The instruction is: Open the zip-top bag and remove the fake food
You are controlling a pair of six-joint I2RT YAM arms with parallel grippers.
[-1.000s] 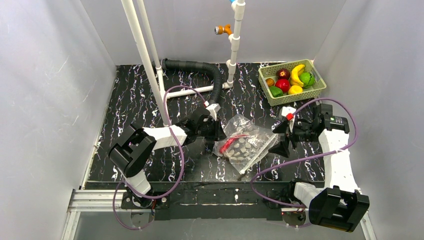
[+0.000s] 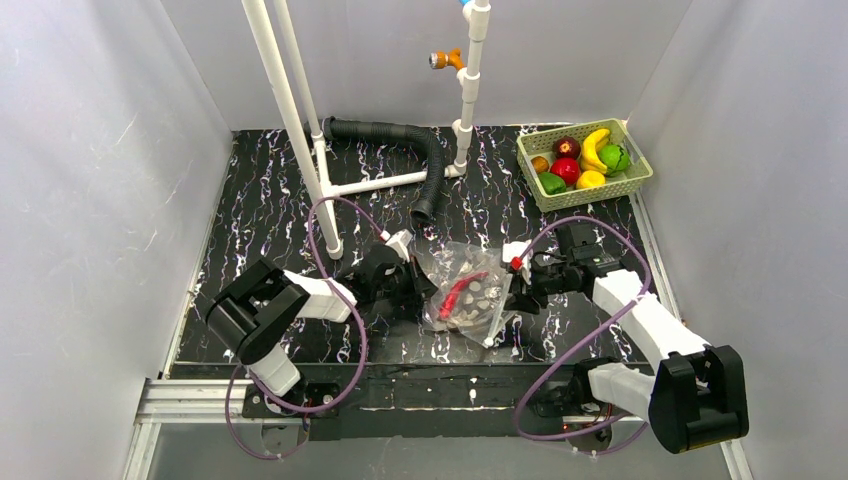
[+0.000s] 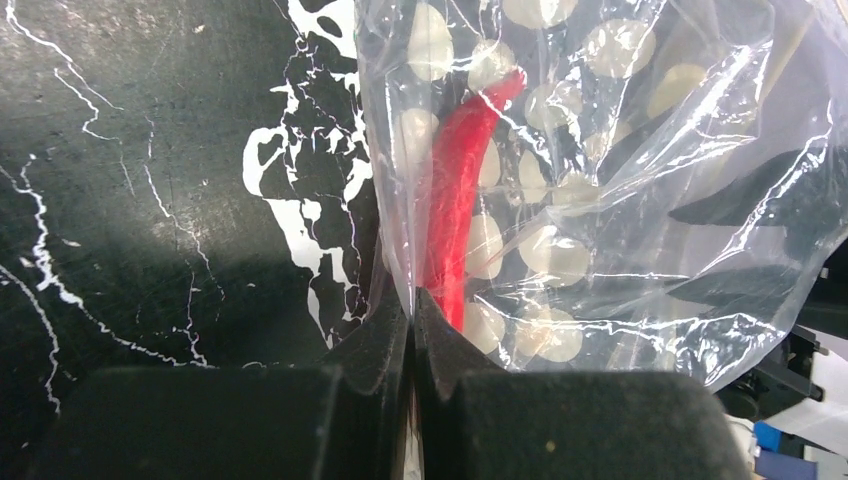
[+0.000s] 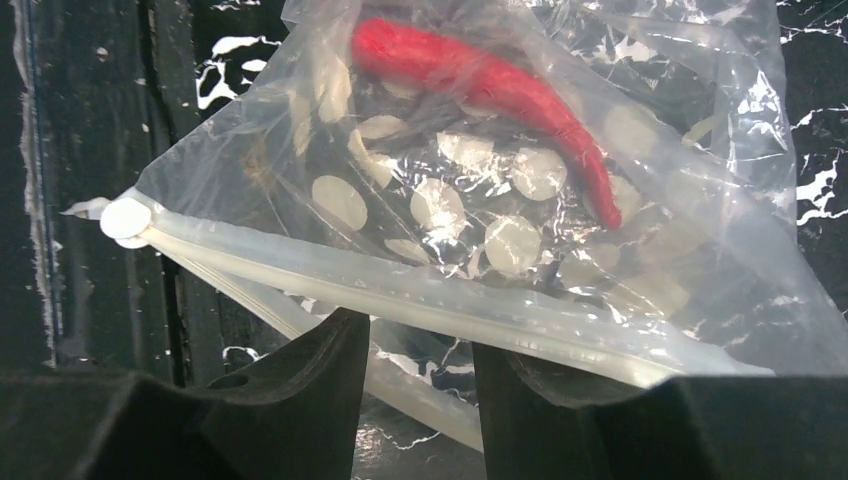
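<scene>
A clear zip top bag (image 2: 468, 262) lies on the dark table between my grippers. Inside it are a red chili-shaped fake pepper (image 2: 461, 292) and several pale round slices (image 4: 512, 243). My left gripper is shut on the bag's closed-side edge, its plastic running between the fingertips. In the right wrist view, the zip strip (image 4: 420, 308) crosses just ahead of my right gripper. The right fingers stand part open, with the bag's opening edges in the gap, apart from each other. A round white slider (image 4: 127, 220) sits at the strip's near end.
A green basket (image 2: 550, 203) of fake fruit stands at the back right. White pipes (image 2: 391, 183) and a black hose (image 2: 432, 165) occupy the back. Bare table lies left of the bag.
My left gripper moved left and toward the front, pulling the bag with it. The right gripper has come left to the bag's zip edge, its fingers now narrower.
</scene>
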